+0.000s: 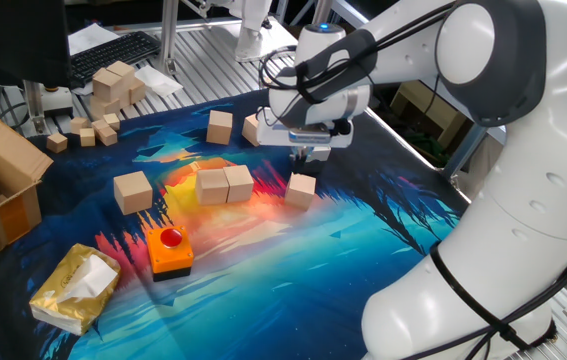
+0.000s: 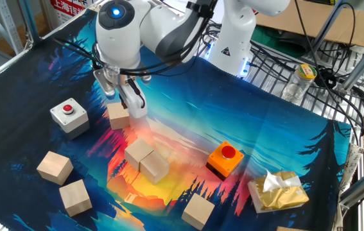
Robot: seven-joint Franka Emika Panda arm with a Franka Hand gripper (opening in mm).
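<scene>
My gripper [image 1: 308, 156] hangs over the far right part of the mat in exterior view 1, its fingers hard to make out against the dark cloth. In exterior view 2 the gripper [image 2: 128, 96] is beside and above a wooden block [image 2: 118, 115]; whether they touch cannot be told. A white box with a red button [image 2: 69, 115] stands to the left there. In exterior view 1 that box is largely hidden behind the hand. An orange box with a red button [image 1: 170, 252] stands nearer the front, well apart from the gripper.
Two wooden blocks [image 1: 224, 185] sit side by side mid-mat. Single blocks stand around them, including one at left [image 1: 133, 193] and one at the back [image 1: 219, 127]. A tissue pack [image 1: 76, 288] and an open carton [image 1: 3, 185] occupy the left. The front right mat is clear.
</scene>
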